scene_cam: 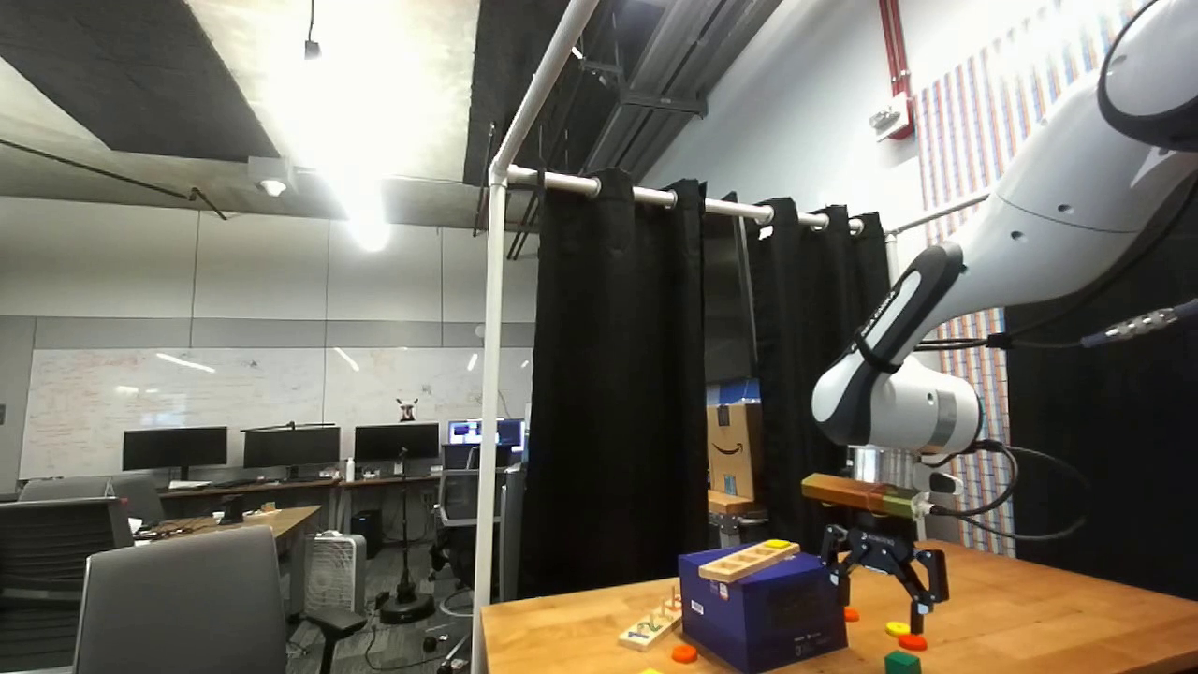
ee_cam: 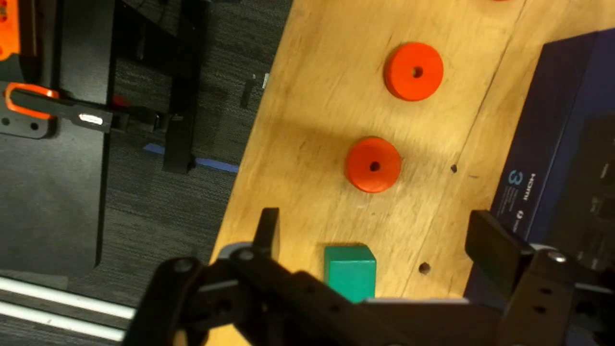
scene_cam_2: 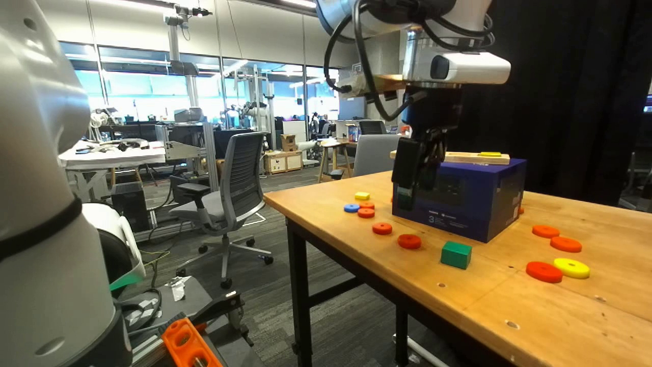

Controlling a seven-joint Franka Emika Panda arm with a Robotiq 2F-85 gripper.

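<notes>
My gripper stands open above the table, its fingers wide apart and nothing between them. In the wrist view a green block [ee_cam: 350, 273] lies low in the frame, below the gap and nearer the left finger [ee_cam: 268, 233]. Just past it are two orange-red discs with centre holes, the nearer disc [ee_cam: 373, 165] and a farther disc [ee_cam: 414, 71]. From exterior view 2 the gripper [scene_cam_2: 415, 195] hangs in front of the blue box [scene_cam_2: 504, 202], with the green block [scene_cam_2: 456, 254] on the table closer to the camera.
On the box rests a wooden tray [scene_cam: 741, 561] with a yellow piece. A pegged number board [scene_cam: 651, 624] lies beside the box. Red discs [scene_cam_2: 544, 272] and a yellow disc [scene_cam_2: 572, 268] lie right of the green block; a blue disc [scene_cam_2: 351, 208] sits near the far left edge.
</notes>
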